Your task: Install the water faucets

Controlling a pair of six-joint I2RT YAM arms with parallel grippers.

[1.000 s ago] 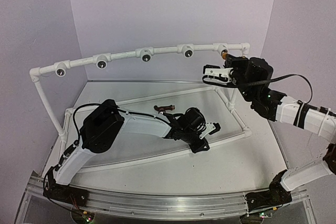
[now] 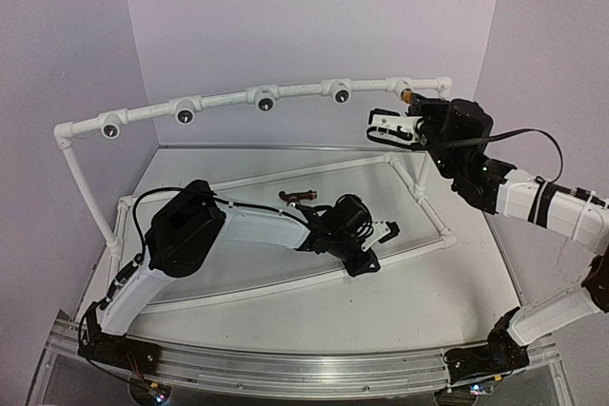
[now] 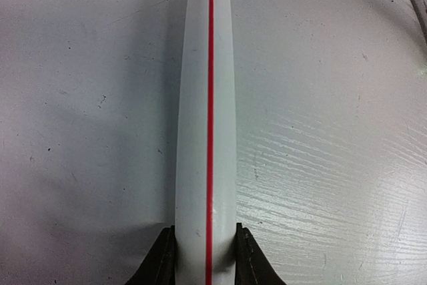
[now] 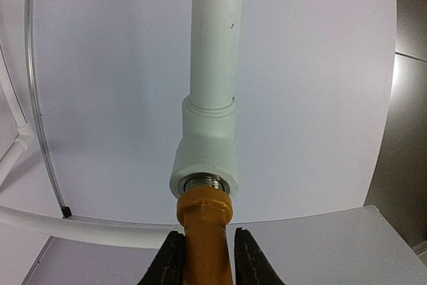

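An orange-brown faucet (image 4: 205, 245) lies between the fingers of my right gripper, which is shut on its body. Its collar end meets the threaded mouth of a white tee (image 4: 203, 161); how deep the thread sits cannot be told. The top view shows this faucet (image 2: 406, 96) at the rack's rightmost tee. My left gripper is down at the base frame, shut on the white front pipe (image 3: 220, 98) with the red stripe. A second brown faucet (image 2: 298, 197) rests inside the frame, behind the left gripper.
The upper rail (image 2: 224, 100) carries several more tees with open mouths, such as the tee (image 2: 342, 92) left of the right gripper. My left forearm (image 2: 266, 223) stretches low across the frame. Bare table (image 2: 419, 301) shows at the front right.
The right gripper has shifted and turned slightly at the rightmost tee, still with the faucet. My left arm and the loose faucet keep their places.
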